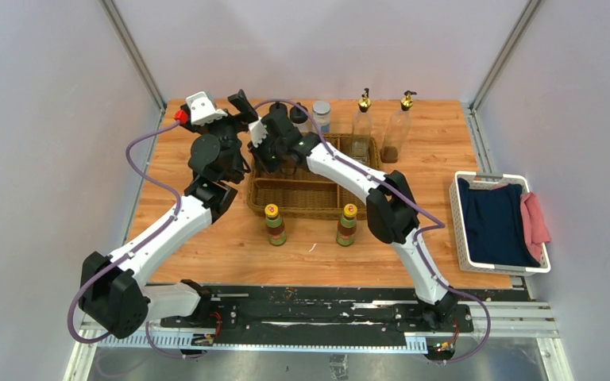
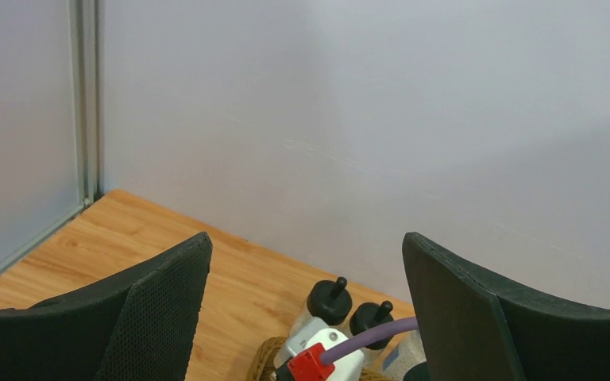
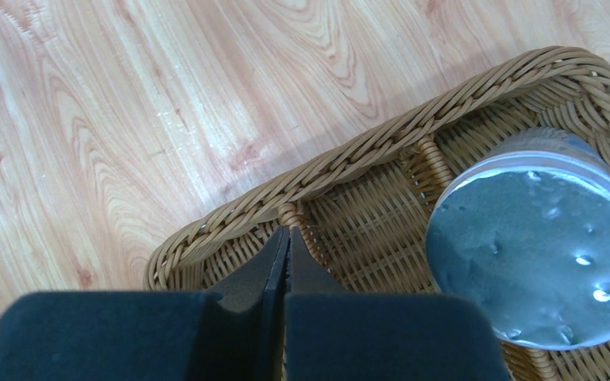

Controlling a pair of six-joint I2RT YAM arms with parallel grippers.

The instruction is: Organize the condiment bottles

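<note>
A wicker basket with dividers stands mid-table; a silver-lidded jar sits inside it, under my right gripper, which is shut with nothing visible between its fingers. My left gripper is open, raised at the basket's back left. Two dark-capped bottles and a white-lidded jar stand behind the basket. Two glass pump bottles stand at the back right. Two yellow-capped bottles stand in front of the basket.
A white bin with dark and pink cloths stands at the right. The front of the table is mostly clear. Walls enclose the sides and back.
</note>
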